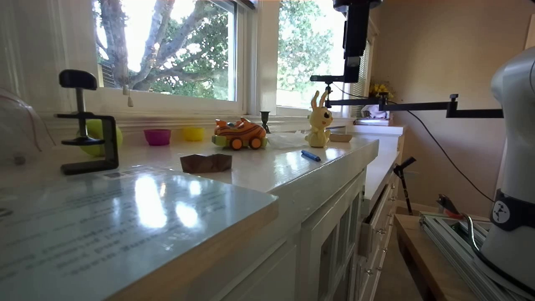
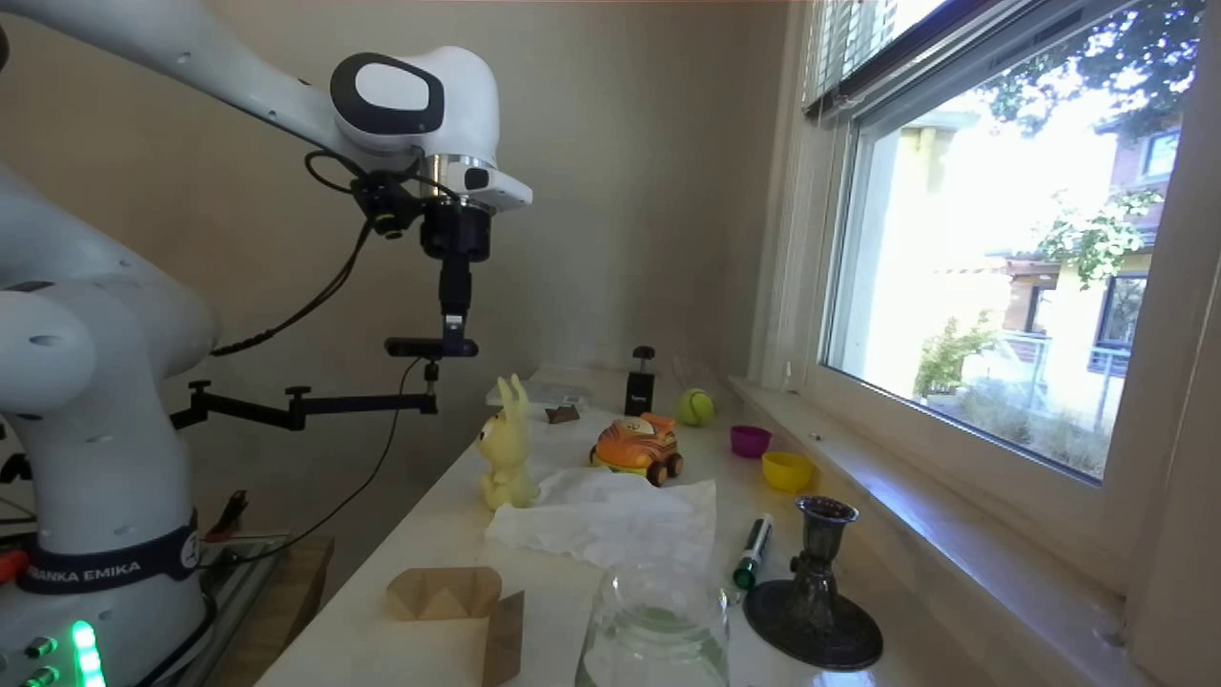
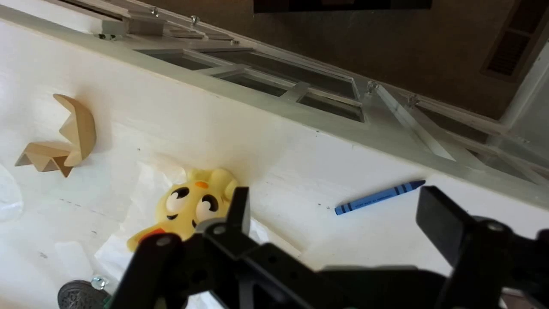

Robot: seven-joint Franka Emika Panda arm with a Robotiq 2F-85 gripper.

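Observation:
Well above the white counter, my gripper (image 2: 455,326) points down, high over the toys. In the wrist view the gripper is wide open, its two black fingers far apart and nothing held between them. A blue crayon (image 3: 378,198) lies on the counter near its front edge, below and apart from the fingers; it also shows in exterior view 1 as a short blue crayon (image 1: 311,156). The yellow rabbit toy (image 3: 188,206) stands upright on white paper, partly hidden by the left finger in the wrist view.
An orange toy car (image 2: 632,445), purple cup (image 2: 750,441), yellow cup (image 2: 787,470), marker (image 2: 751,553), candlestick (image 2: 815,607) and glass jar (image 2: 654,630) share the counter. A folded tan card piece (image 3: 80,131) lies left. A black camera mount (image 1: 416,106) extends near the rabbit.

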